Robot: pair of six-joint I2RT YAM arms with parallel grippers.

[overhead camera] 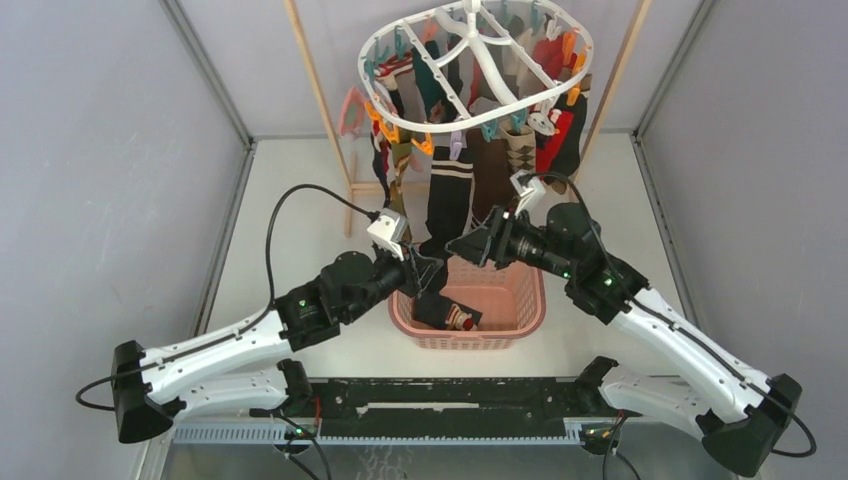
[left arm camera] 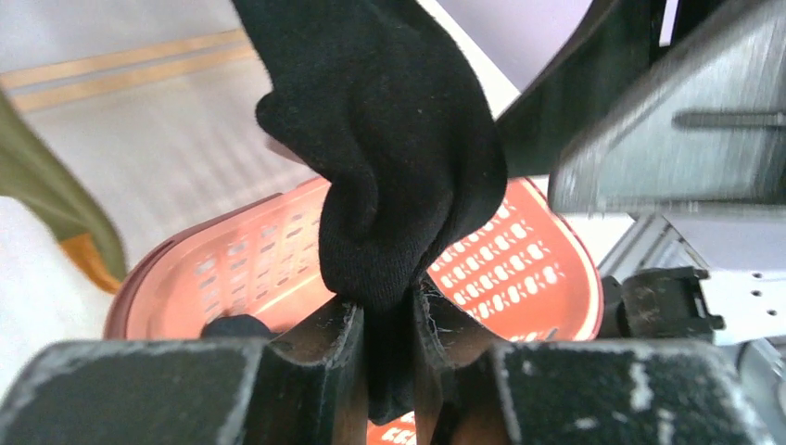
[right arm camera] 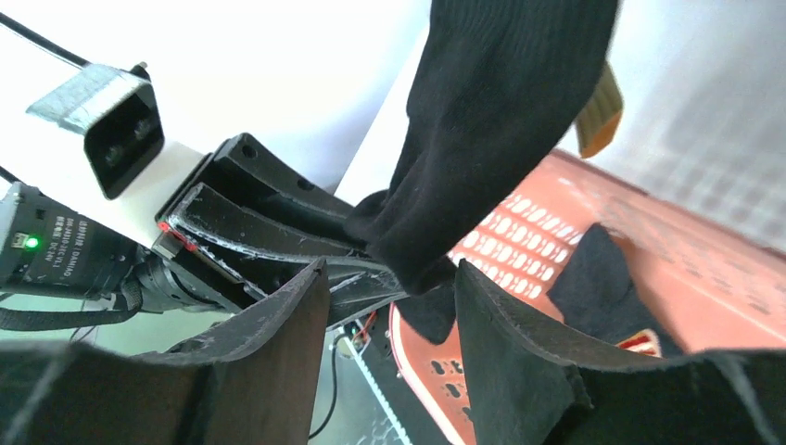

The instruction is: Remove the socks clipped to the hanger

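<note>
A long black sock with pale stripes [overhead camera: 452, 195] hangs at a purple clip [overhead camera: 456, 145] on the front of the white hanger [overhead camera: 480, 122]. Its lower part passes in front of the basket to my left gripper [overhead camera: 433, 268], which is shut on it. In the left wrist view the black sock [left arm camera: 399, 176] is bunched between the fingers. My right gripper is part open, its fingertips apart, beside the sock and my other gripper. In the right wrist view the sock [right arm camera: 500, 111] slants down beyond these fingers, and none of it looks pinched there.
Below, the pink basket [overhead camera: 535, 310] holds a dark sock with a patterned patch [overhead camera: 445, 312]. Several other socks hang from the ring, among them an olive one [overhead camera: 400, 185] to the left and a brown one [overhead camera: 490, 175] just behind. Both grippers are close together.
</note>
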